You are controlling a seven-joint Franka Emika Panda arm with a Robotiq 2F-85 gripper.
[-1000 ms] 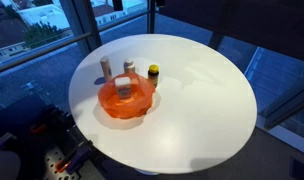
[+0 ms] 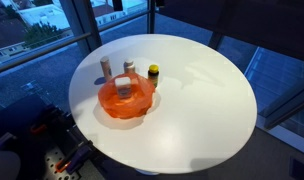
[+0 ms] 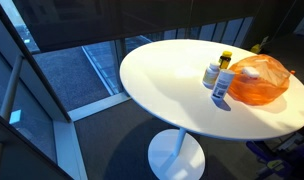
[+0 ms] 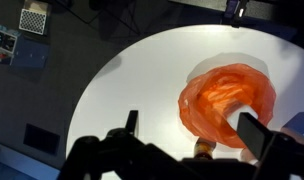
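Note:
An orange translucent bag (image 2: 130, 108) rests on the round white table with a white item (image 2: 123, 87) in its opening. Behind it stand a pale slim bottle (image 2: 106, 69), a white bottle (image 2: 130, 68) and a dark bottle with a yellow cap (image 2: 153, 75). Exterior view 2 shows two white bottles and the dark bottle (image 3: 225, 61) beside the bag (image 3: 260, 86). In the wrist view my gripper is open, its fingers wide apart. The bag (image 4: 199, 106) appears beyond them, partly covered by the right finger, and a brownish bottle top (image 4: 204, 148) shows between the fingers.
Much of the white table (image 2: 207, 105) is bare, mainly on the right in exterior view 1. Windows and dark blinds surround it. Dark equipment (image 2: 47, 150) stands at the table's left side.

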